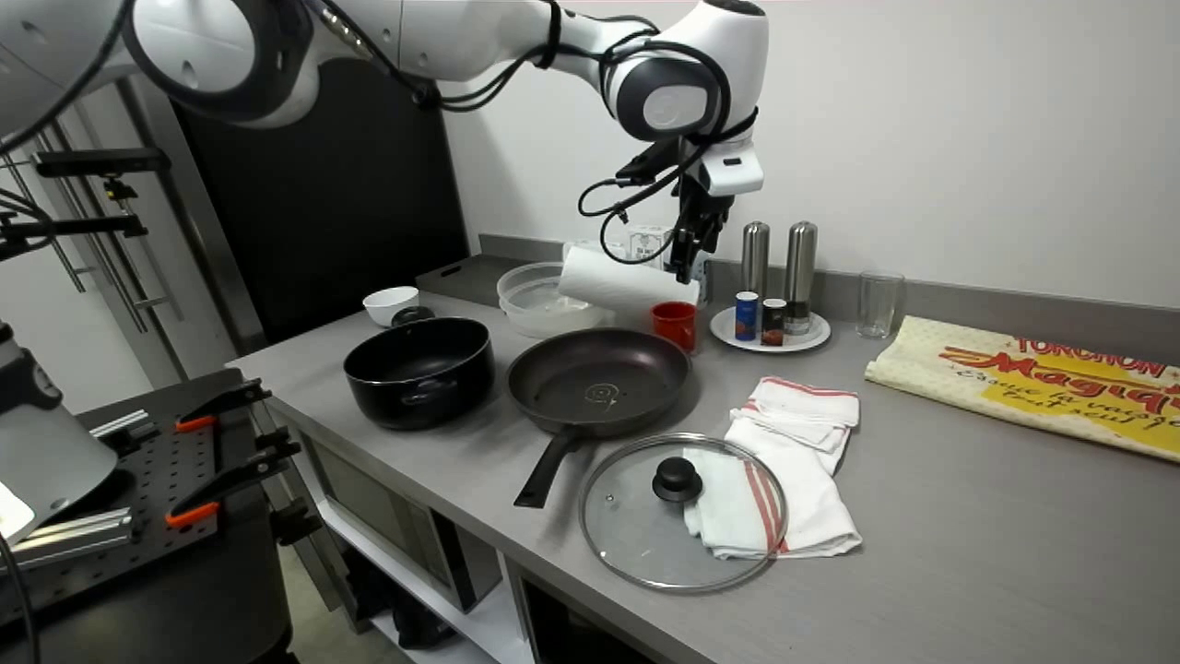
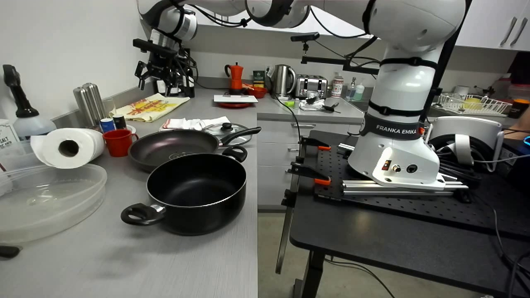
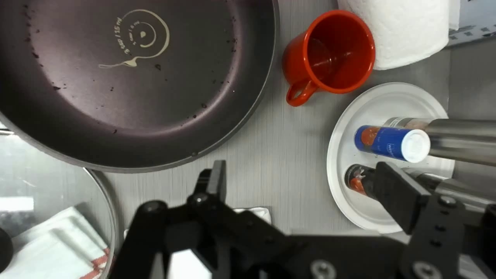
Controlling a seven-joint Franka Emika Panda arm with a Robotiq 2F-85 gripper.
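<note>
My gripper is open above the counter, its two fingers wide apart with nothing between them. In exterior view 1 the gripper (image 1: 688,256) hangs in front of the back wall, above the red mug (image 1: 674,325). The wrist view looks down on the mug (image 3: 329,52) and on a white plate (image 3: 340,186). On that plate stand a blue shaker (image 3: 384,142) and a dark shaker (image 3: 360,180), the latter partly hidden by a finger (image 3: 400,195). A dark frying pan (image 1: 600,382) rests left of the mug.
A black pot (image 1: 420,372) stands left of the pan. A glass lid (image 1: 631,520) lies partly over a white towel (image 1: 791,476). Paper roll (image 1: 625,281), metal mills (image 1: 799,271) and glass (image 1: 879,304) line the back. Counter space at the right front is clear.
</note>
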